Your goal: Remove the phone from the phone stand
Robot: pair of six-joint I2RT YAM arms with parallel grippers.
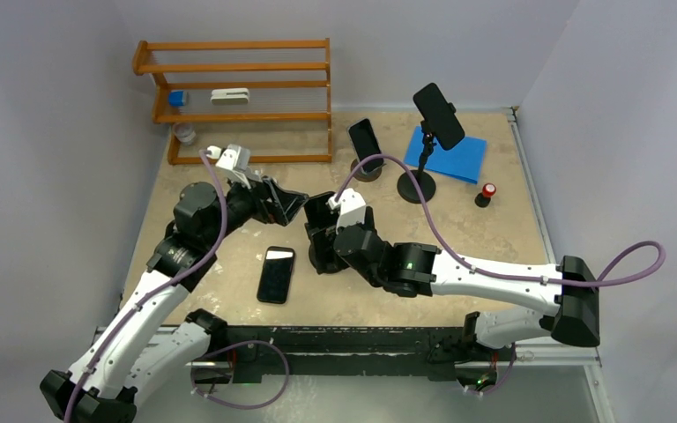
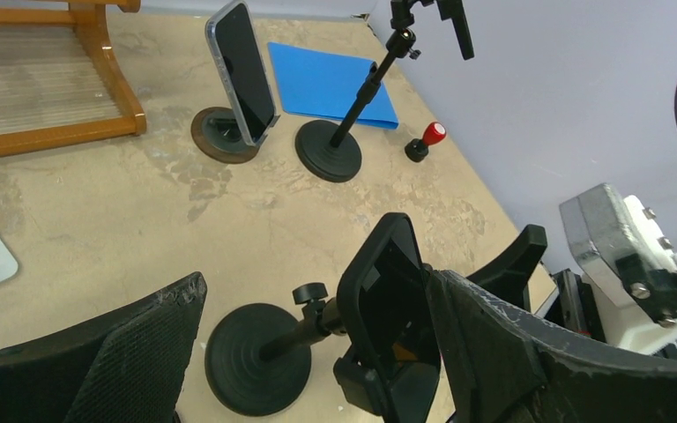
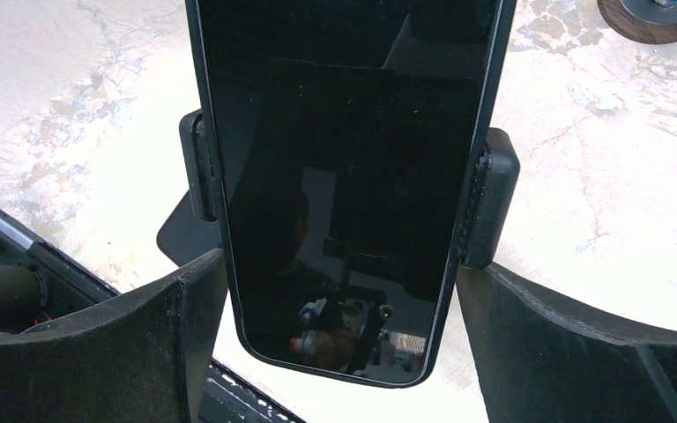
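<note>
A black phone (image 3: 344,132) sits upright in the side clamps of the central stand, whose round base (image 2: 256,361) is on the table. My right gripper is open, its fingers on either side of the phone's lower part, below the clamps; whether they touch it is unclear. In the top view it largely hides that stand. My left gripper (image 1: 291,204) is open just to the left of the stand, with the clamped phone seen edge-on beside one finger in the left wrist view.
A phone (image 1: 275,275) lies at the front. Behind are two more phone stands holding phones (image 1: 363,141) (image 1: 438,115), a blue folder (image 1: 467,163), a wooden rack (image 1: 238,117) and a red-topped object (image 1: 485,196). The table's right middle is mostly clear.
</note>
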